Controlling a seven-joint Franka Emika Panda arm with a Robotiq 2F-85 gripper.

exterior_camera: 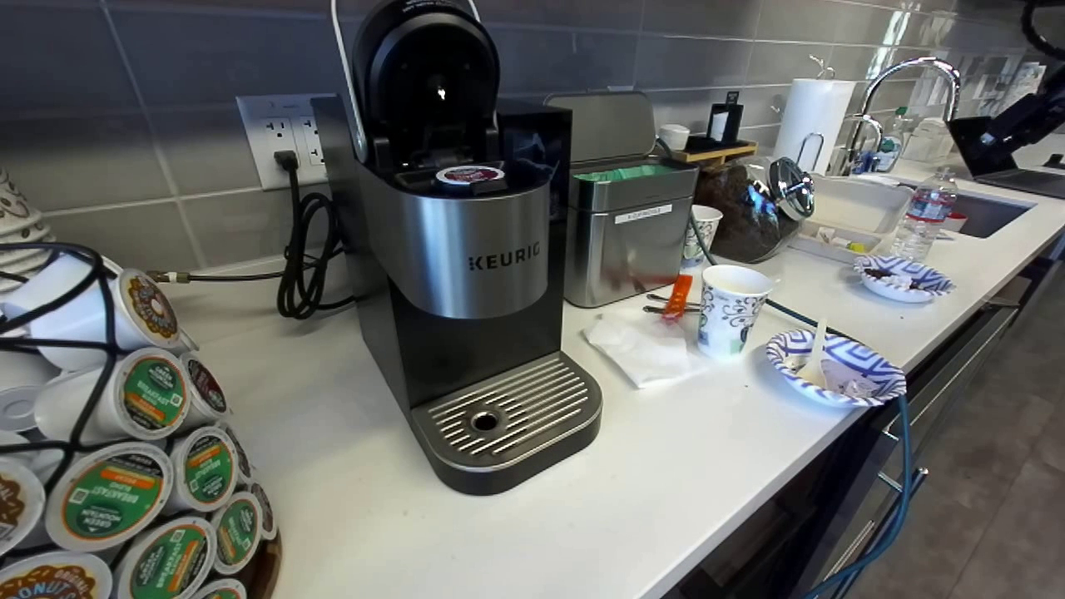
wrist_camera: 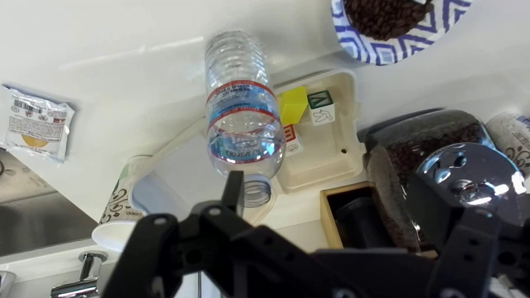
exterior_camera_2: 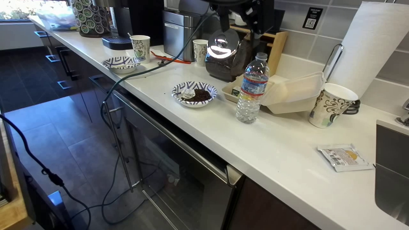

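Note:
My gripper is open, its fingers spread wide with nothing held between them. In exterior view 2 it hangs at the top, above and behind the clear water bottle [exterior_camera_2: 252, 89]. That bottle stands upright and uncapped on the counter. From the wrist, the bottle's neck [wrist_camera: 256, 191] appears close to the left finger [wrist_camera: 232, 191]; whether they touch I cannot tell. Behind the bottle lies an open takeout box [wrist_camera: 325, 166] with a yellow block [wrist_camera: 293, 105] and lettered blocks [wrist_camera: 321, 107] inside. Exterior view 1 shows only part of the dark arm [exterior_camera: 1018, 130].
Coffee beans fill part of a patterned bowl [exterior_camera_2: 194, 103] and a glass jar [exterior_camera_2: 226, 57]. A paper cup [exterior_camera_2: 331, 105] and a foil packet [exterior_camera_2: 346, 157] are near the sink [exterior_camera_2: 393, 172]. The Keurig machine [exterior_camera: 454, 249] has its lid raised. Clear counter lies before the bottle.

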